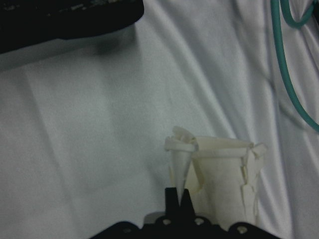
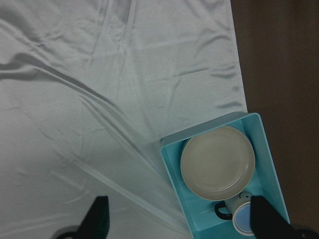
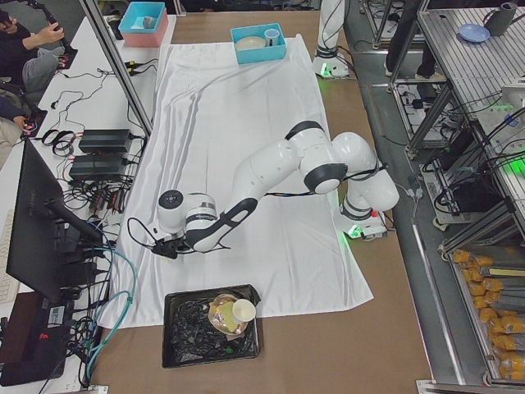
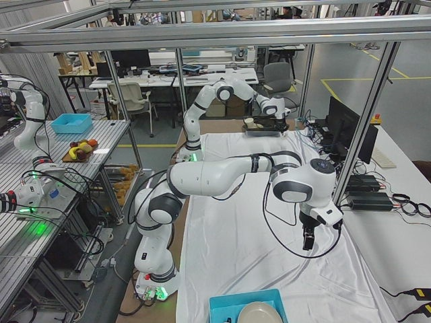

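A crumpled white paper cup [image 1: 224,184] is under my left gripper, whose fingers are closed on a folded, pinched part of it. In the left camera view that gripper [image 3: 170,249] is low over the cloth's left side, behind the black tray [image 3: 184,345] that holds a white cup [image 3: 244,310] and a food item. My right gripper is open with nothing between its fingers, over the cloth near a blue bin [image 2: 269,169] holding a plate [image 2: 217,160] and a mug [image 2: 243,218].
A teal cable [image 1: 280,55] lies on the cloth's edge in the left wrist view. A monitor [image 3: 37,230] and wiring line the left side. The middle of the white cloth [image 3: 221,107] is clear apart from the arm over it.
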